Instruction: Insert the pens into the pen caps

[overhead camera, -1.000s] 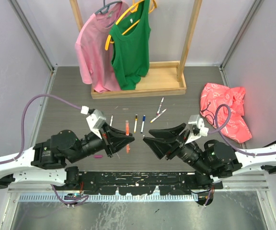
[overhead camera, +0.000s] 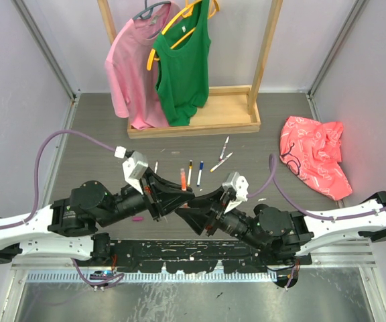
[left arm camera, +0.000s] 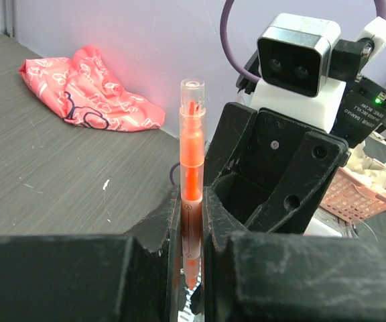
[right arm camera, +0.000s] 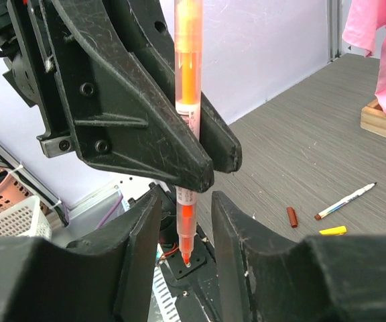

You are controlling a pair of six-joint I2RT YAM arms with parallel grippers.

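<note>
An orange, see-through pen [left arm camera: 191, 154] stands upright, its orange point facing down, with my left gripper [overhead camera: 189, 194] shut on its middle. In the right wrist view, my right gripper is part open around the lower end of that pen [right arm camera: 186, 228]. A gap shows between the pen and each of the right fingers [right arm camera: 141, 231]. On the table in the right wrist view lie a brown-red cap [right arm camera: 291, 217], a yellow cap [right arm camera: 332, 230] and a white pen with a red end [right arm camera: 345, 200]. Several more pens lie behind the grippers, such as a blue-ended pen [overhead camera: 200, 173].
A magenta piece [overhead camera: 137, 219] lies left on the table. At the back stands a wooden rack [overhead camera: 226, 111] with a pink shirt [overhead camera: 136, 60] and a green top [overhead camera: 183, 67]. A red cloth [overhead camera: 313, 157] lies at right. Both grippers are very close together.
My right gripper has moved left, up to the pen below the left gripper, and its fingers have come closer together. The left gripper and pen have shifted slightly right.
</note>
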